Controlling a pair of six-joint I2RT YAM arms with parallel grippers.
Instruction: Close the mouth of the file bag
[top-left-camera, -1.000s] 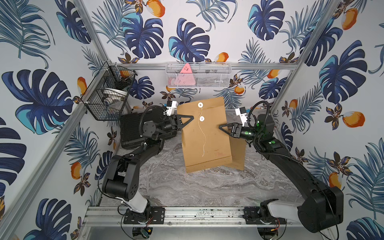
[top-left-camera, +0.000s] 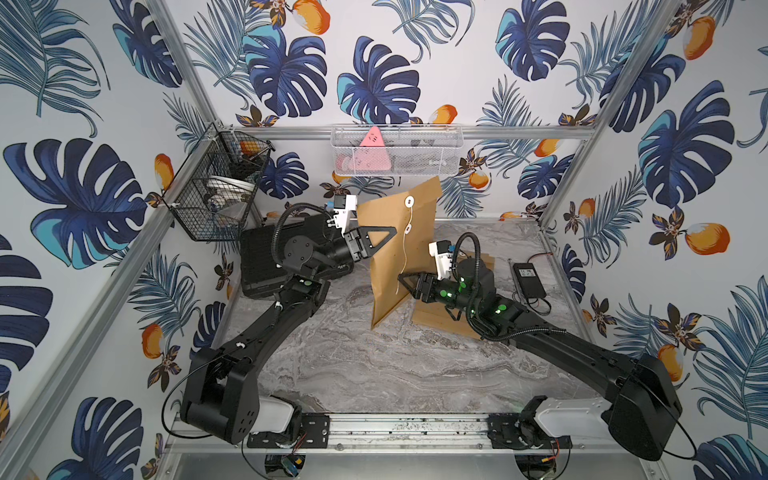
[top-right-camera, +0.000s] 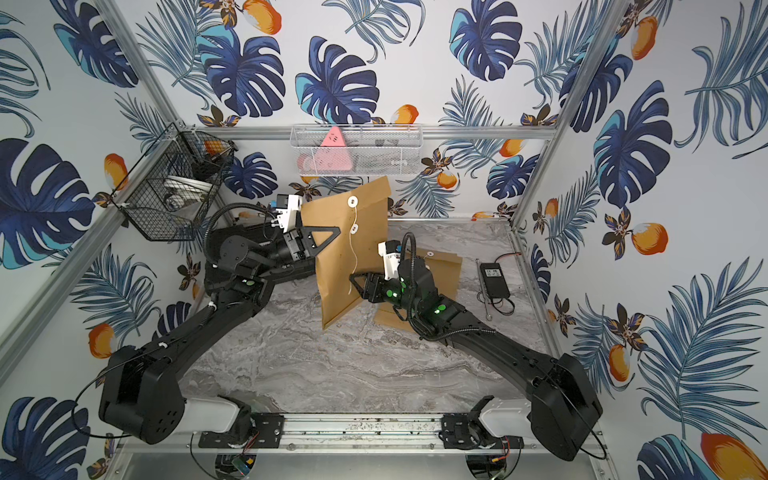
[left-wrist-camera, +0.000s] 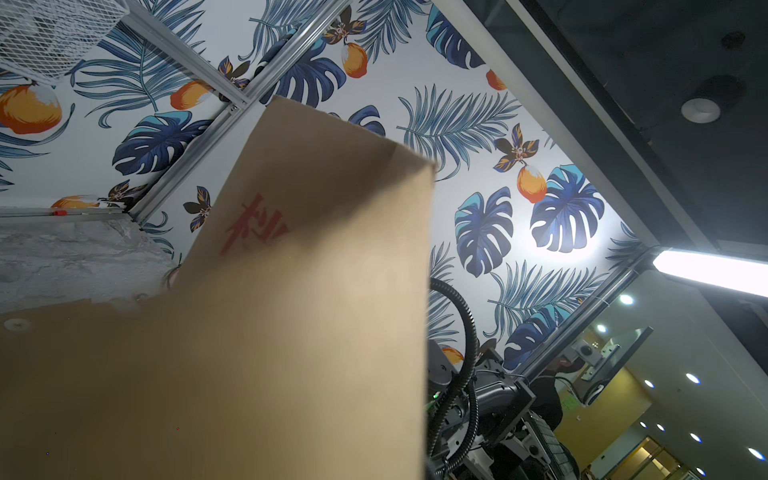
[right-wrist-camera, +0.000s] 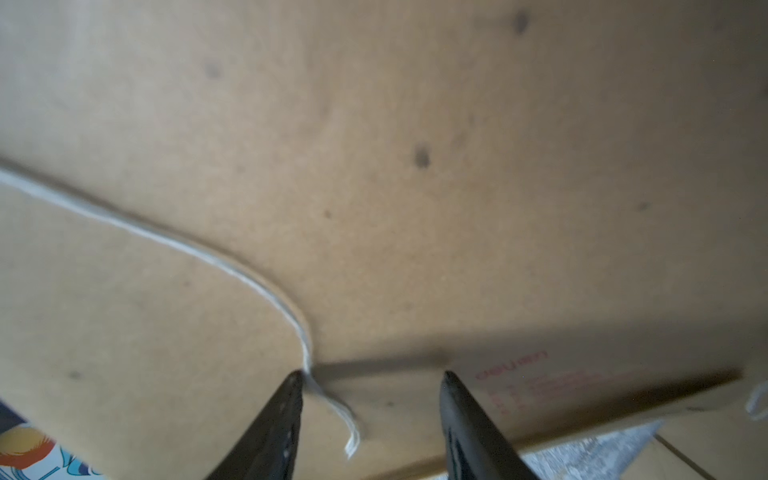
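The brown file bag (top-left-camera: 386, 292) is held upright and angled, its two white buttons (top-left-camera: 409, 202) and thin string (right-wrist-camera: 200, 252) facing forward. My left gripper (top-left-camera: 382, 236) is shut on the bag near its upper left; in the left wrist view the bag hides the fingers. My right gripper stands open at the bag's lower front, one fingertip beside the dangling string's lower part. The string runs loose down from the buttons. Whether the fingertips touch the paper is unclear.
Another brown bag (top-right-camera: 436, 280) lies on the marble table behind. A black case (top-left-camera: 256, 264) is at back left, a black device (top-left-camera: 528, 281) at right, wire baskets (top-left-camera: 396, 160) hang on the walls. The front table is clear.
The bag has turned from facing forward to angled and risen at the top. My right gripper has moved left and down from its right edge to the string.
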